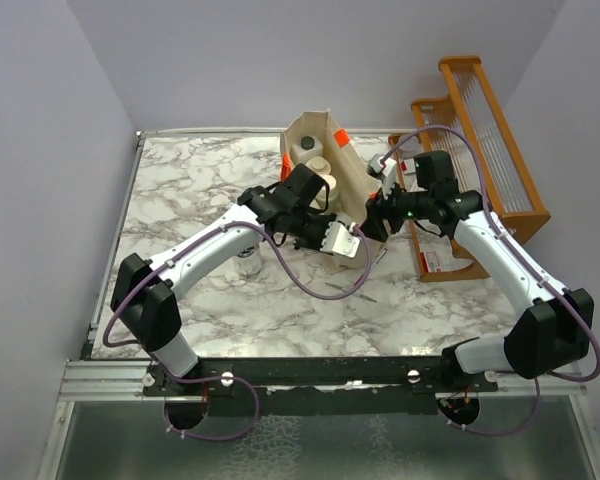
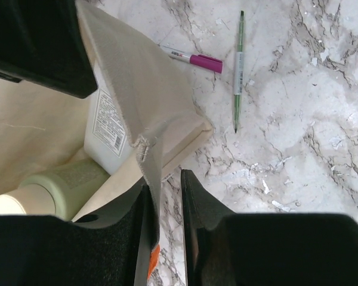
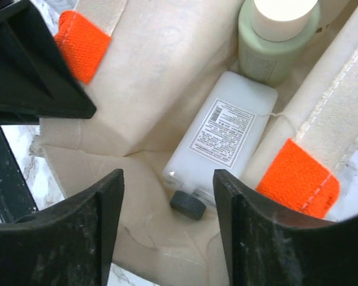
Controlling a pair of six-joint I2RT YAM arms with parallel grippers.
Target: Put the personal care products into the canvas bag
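Observation:
The canvas bag (image 1: 350,170) stands between my arms. Inside it lie a white bottle (image 3: 215,137) with a dark cap and a green bottle (image 3: 268,59) with a cream cap. My left gripper is at the bag's rim, the edge of the fabric at its fingertips; whether it pinches it is unclear. My right gripper is over the bag's end with its fingers apart. A silver-capped bottle (image 1: 247,262) stands on the table, partly behind my left arm.
A green pen (image 2: 238,71) and a purple marker (image 2: 206,61) lie beside the bag. A wooden rack (image 1: 520,190) stands at the right. The table's front is clear.

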